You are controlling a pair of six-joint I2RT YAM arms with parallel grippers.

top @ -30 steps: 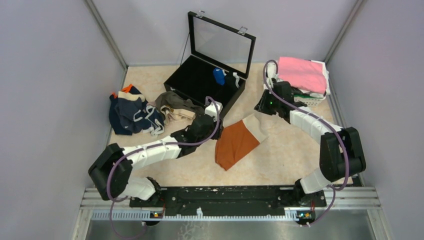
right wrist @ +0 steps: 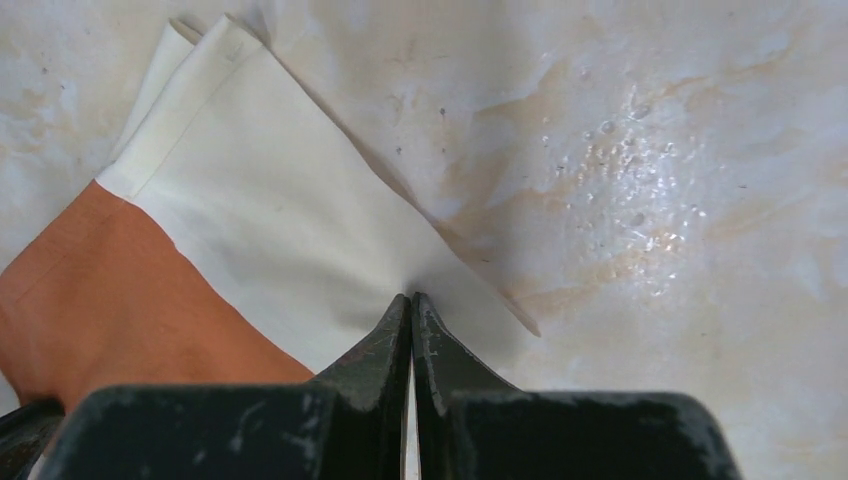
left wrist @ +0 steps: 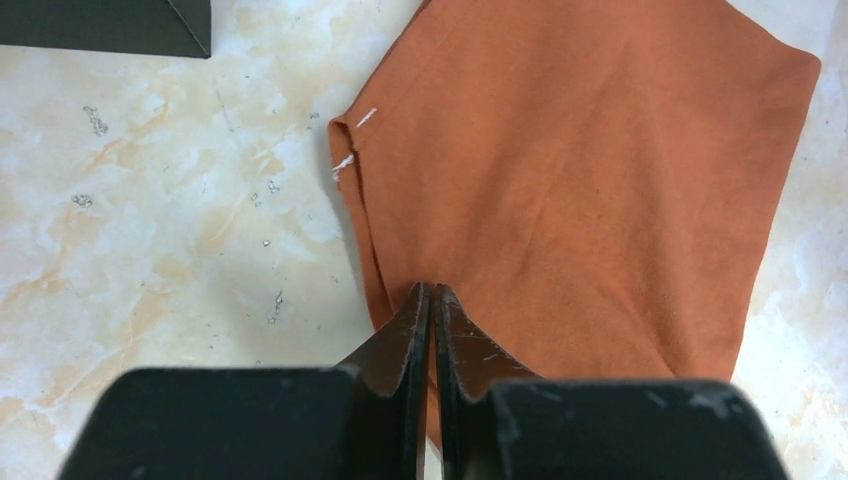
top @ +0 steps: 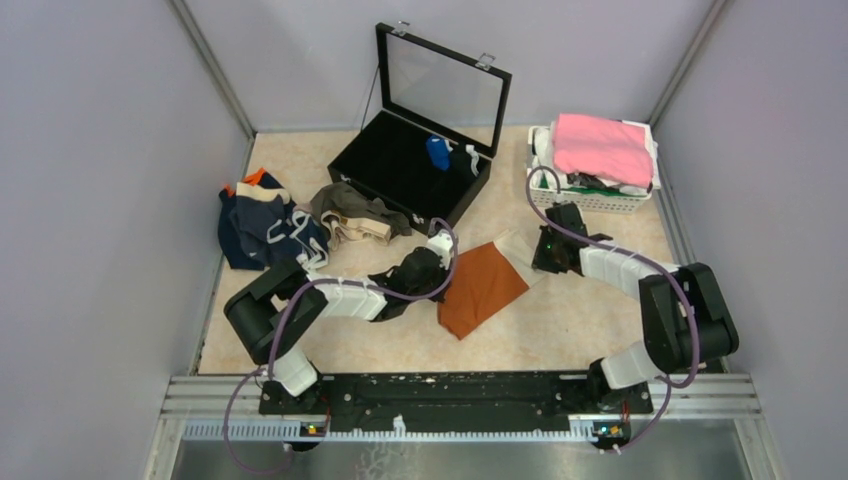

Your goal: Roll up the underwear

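The underwear lies flat on the table as a folded piece, with a rust-orange body point(top: 482, 290) and a cream band point(top: 516, 252) at its right end. My left gripper is shut on the underwear at the orange edge, a strip of cloth showing between its fingers. Over the cream end, close to its outer edge, my right gripper is shut; no cloth can be made out between its fingertips. The cream band point(right wrist: 290, 190) looks smooth, with a folded corner at its upper end.
An open black case point(top: 400, 170) stands behind, holding a blue roll point(top: 438, 152) and a white one. Dark clothes point(top: 265, 222) are piled at left, a grey-brown garment point(top: 358, 208) beside them. A white basket point(top: 608, 203) of folded cloth is at back right. Front table area is clear.
Both grippers have come down and toward the front, onto the two ends of the underwear. The left one has also moved slightly right and shut on the cloth. The underwear has shifted a little right.
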